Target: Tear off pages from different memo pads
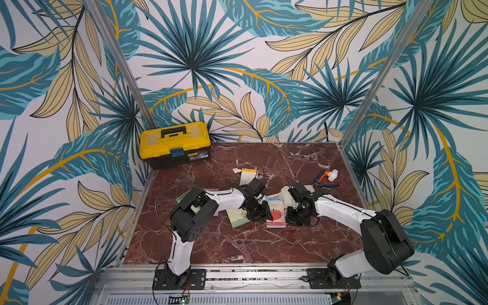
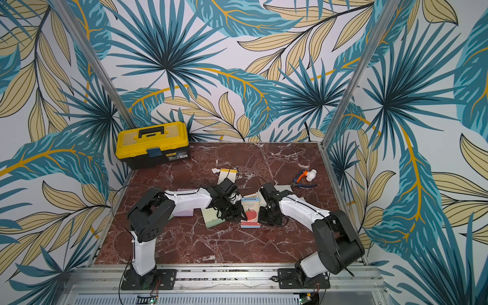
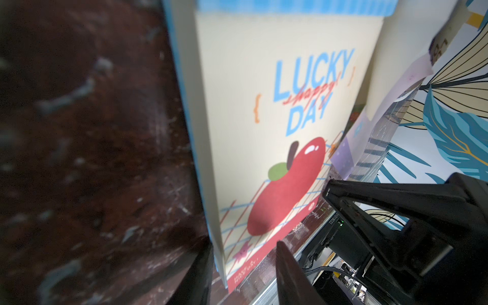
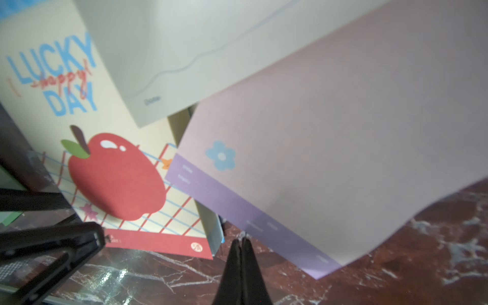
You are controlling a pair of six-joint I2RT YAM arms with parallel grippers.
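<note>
The "Lucky Day" memo pad (image 1: 275, 213), cream with a red apple and a blue top band, lies on the table between my two grippers. In the left wrist view my left gripper is open, its fingers (image 3: 199, 277) apart at either side of the pad's lower corner; whether they touch it I cannot tell. My right gripper is shut just right of the pad's lower right corner, with nothing visible between its fingers. Close to it are a pale sheet with a purple band (image 4: 223, 195) and a white sheet (image 4: 167, 91) that overlaps the pad.
A green pad (image 1: 238, 217) lies under and left of my left arm. Behind it is a yellow-topped pad (image 1: 248, 176). The yellow toolbox (image 1: 175, 139) stands at the back left, pliers (image 1: 325, 179) at the back right. The front of the table is clear.
</note>
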